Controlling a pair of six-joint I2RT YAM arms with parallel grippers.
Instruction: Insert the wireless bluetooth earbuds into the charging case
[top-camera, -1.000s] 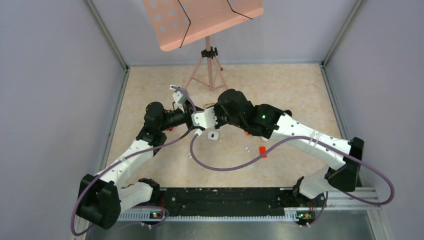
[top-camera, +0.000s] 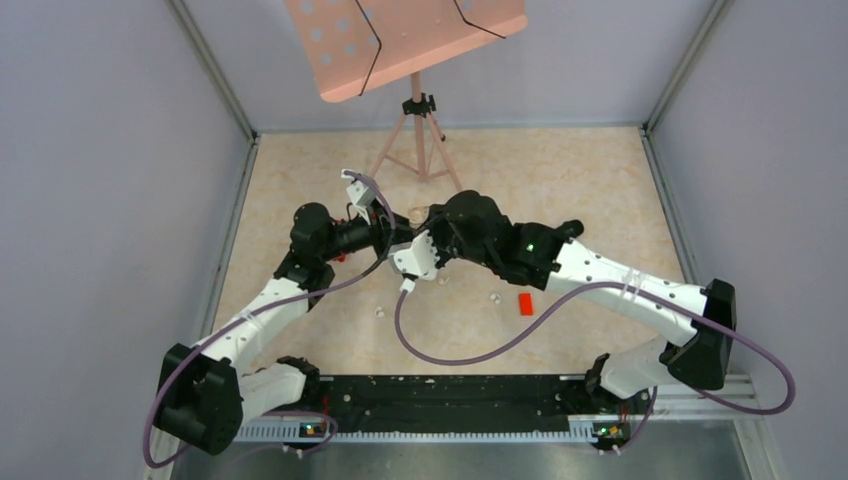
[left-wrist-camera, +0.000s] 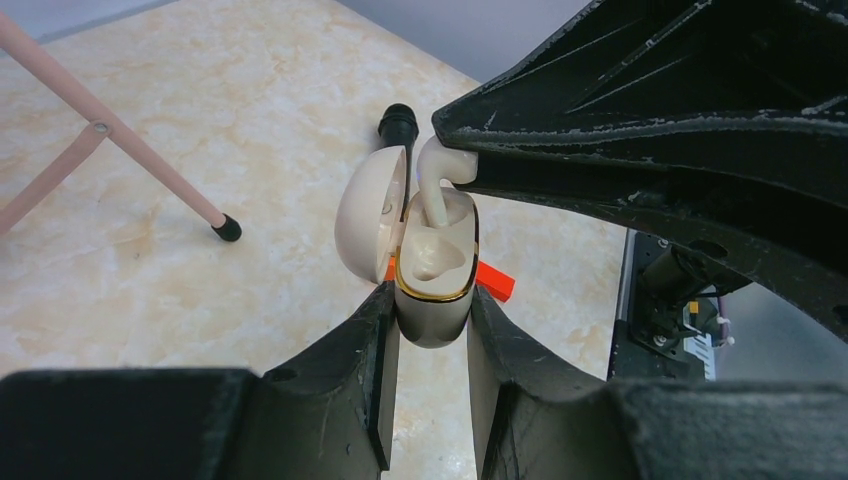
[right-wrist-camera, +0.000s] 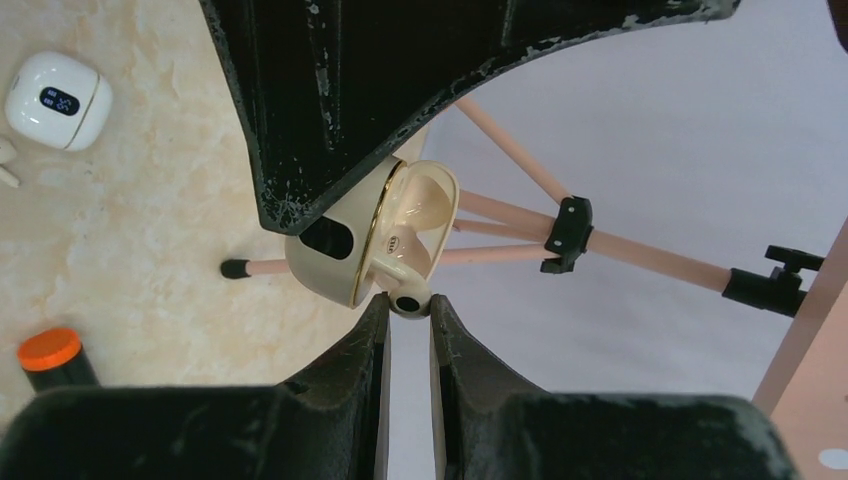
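Observation:
My left gripper is shut on a cream charging case (left-wrist-camera: 435, 322) with a gold rim, held above the table. Its rounded lid (left-wrist-camera: 366, 215) stands open. A cream earbud (left-wrist-camera: 446, 163) is pinched at one end by my right gripper, which is shut on it. The earbud's narrow part reaches down to one well of the case; how deep it sits cannot be told. The other well beside it looks empty. In the right wrist view, a black finger (right-wrist-camera: 300, 110) of the left gripper covers part of the case.
On the table are a second, white case (right-wrist-camera: 60, 100) with a dark display, loose earbuds (top-camera: 495, 298), a red block (top-camera: 526, 304) and an orange-capped object (right-wrist-camera: 50, 350). A pink tripod stand (top-camera: 418, 150) rises behind the grippers. The front of the table is largely clear.
The right gripper has shifted slightly toward the front of the table, now covering the white case from above. The left arm has stayed nearly still.

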